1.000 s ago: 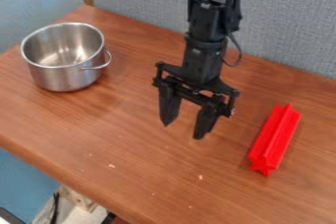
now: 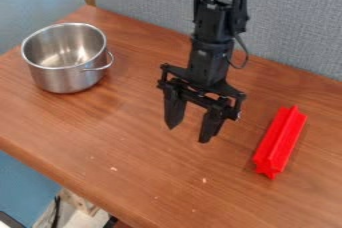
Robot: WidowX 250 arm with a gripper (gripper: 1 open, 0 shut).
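Observation:
My black gripper (image 2: 190, 122) hangs in the middle of the camera view, low above the wooden table, its two fingers apart and open with nothing between them. A long red block (image 2: 279, 142) lies on the table to its right. A steel pot (image 2: 64, 67) with a side handle stands at the back left, apart from the gripper.
The wooden table (image 2: 127, 172) is bare in front of the gripper and between pot and block. A grey padded wall closes off the back. Cables hang past the table's front-left edge.

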